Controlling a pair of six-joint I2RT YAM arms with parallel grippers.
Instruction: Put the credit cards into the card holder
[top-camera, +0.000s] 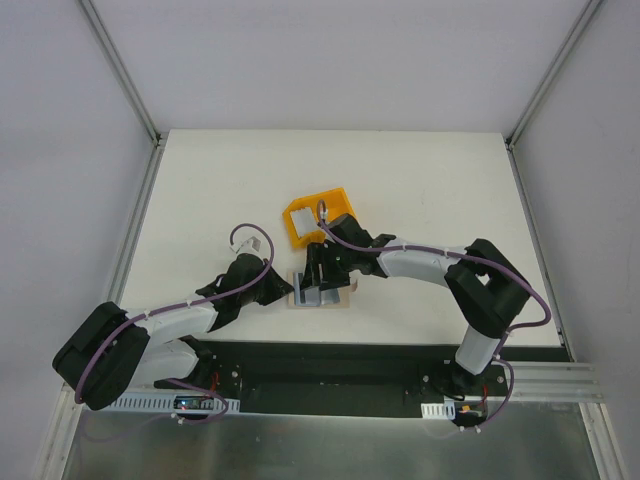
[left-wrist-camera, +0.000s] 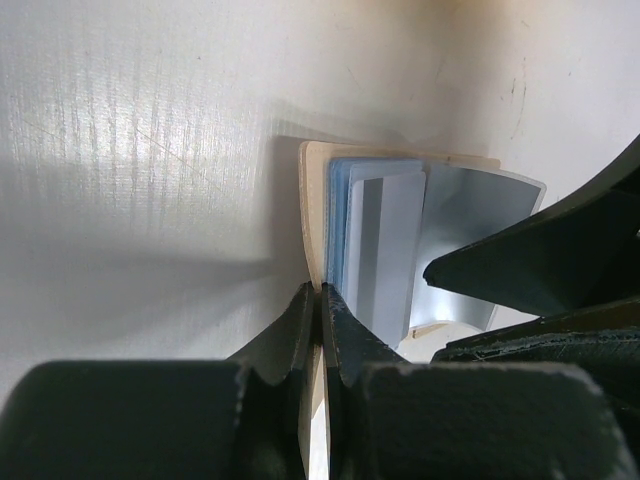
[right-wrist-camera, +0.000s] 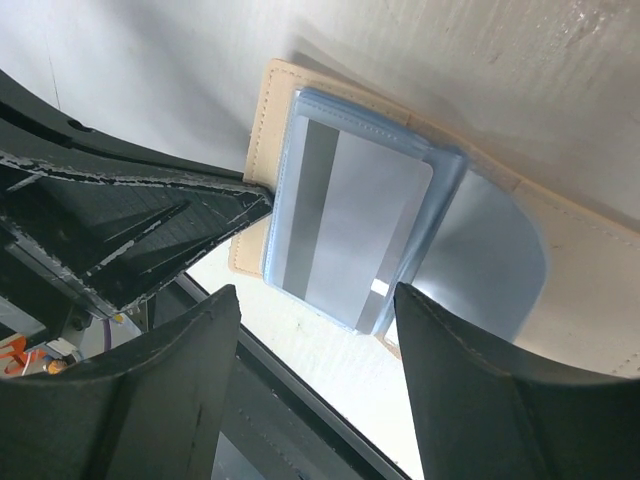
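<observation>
The open card holder (top-camera: 342, 297), beige-edged with clear pocket leaves, lies near the table's front edge. A grey-white card with a dark stripe (right-wrist-camera: 345, 215) lies in its left pocket. At the holder's left edge, my left gripper is shut on the thin beige cover, which shows between its fingers. My right gripper stands part open over the card and pocket, nothing gripped between its fingers; one fingertip (right-wrist-camera: 405, 300) is by the pocket's right edge. A clear leaf (right-wrist-camera: 490, 260) curls up to the right of the card.
Behind the holder sits an orange tray (top-camera: 318, 203) holding a white card (top-camera: 303, 222), partly hidden by the right arm. Both arms crowd closely around the holder. Left and right sides of the white table (top-camera: 440, 180) are free.
</observation>
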